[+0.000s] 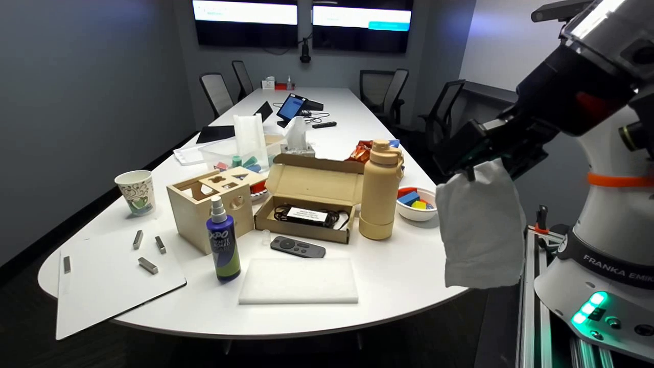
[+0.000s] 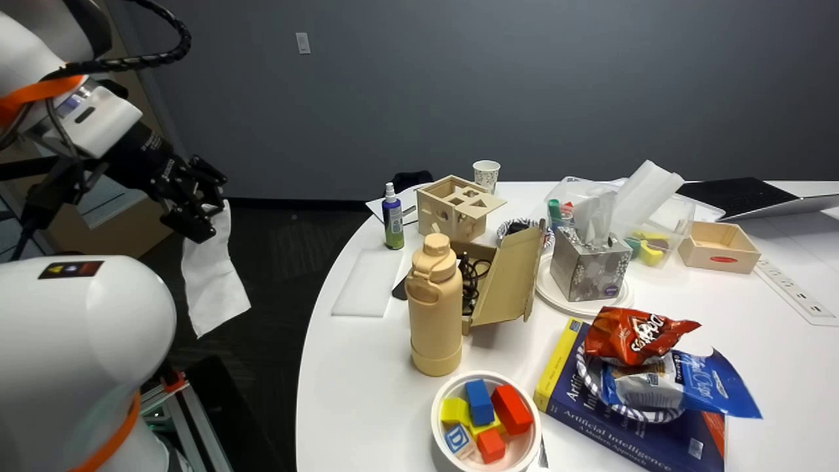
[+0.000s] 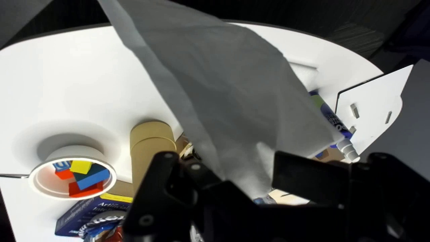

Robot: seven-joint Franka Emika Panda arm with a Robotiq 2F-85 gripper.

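A white cloth-like sheet [image 1: 482, 230] hangs from my gripper [image 1: 470, 174], which is shut on its upper end. Its lower edge dangles free at the right of the table, seen also as a pale strip [image 2: 210, 271] in the second exterior view, well left of the table's edge. In the wrist view the sheet [image 3: 225, 84] spreads away from the dark fingers [image 3: 310, 177] and covers much of the table behind it. The pinched spot itself is mostly hidden there by the fingers.
Near the table's front lie a white slab [image 1: 298, 281] and a spray bottle [image 1: 224, 240]. A tan bottle [image 1: 378, 190], an open cardboard box [image 1: 309, 208] and a bowl of blocks [image 1: 417, 211] stand farther back. The front right tabletop is bare.
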